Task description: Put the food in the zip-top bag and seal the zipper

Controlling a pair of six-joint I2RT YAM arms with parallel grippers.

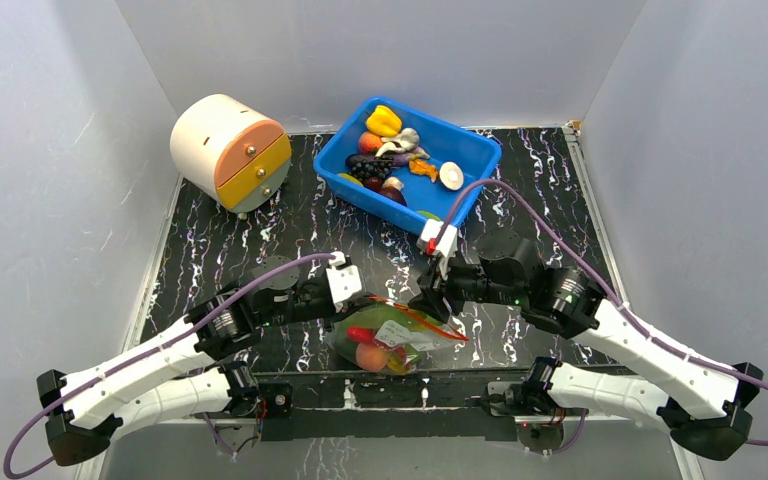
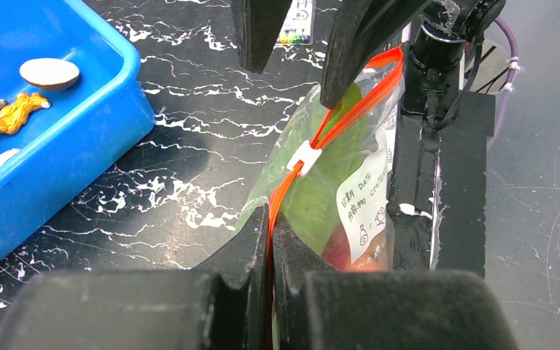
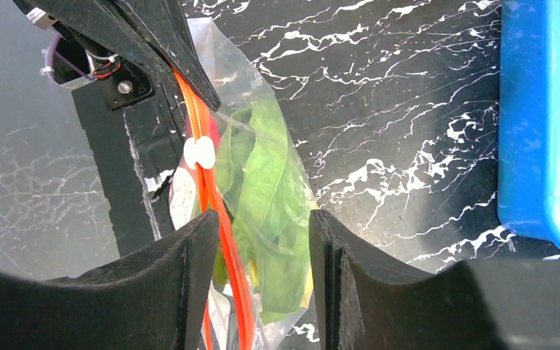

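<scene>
A clear zip top bag (image 1: 388,340) with an orange zipper hangs at the table's front, with red, orange and green food (image 1: 371,357) inside. My left gripper is shut on one end of the orange zipper strip. Further along the strip sits the white slider (image 2: 304,158). In the right wrist view the slider (image 3: 200,152) lies close to the left fingertips (image 3: 208,91), with the zipper strip running on past it. My right gripper stands open over the bag's far part, its fingers apart on either side of the strip and bag.
A blue bin (image 1: 412,205) with toy fruit and vegetables stands at the back middle. A round drawer box (image 1: 230,155) is at the back left. Dark marbled table (image 1: 540,200) is clear on the right except for a small pack of coloured crayons.
</scene>
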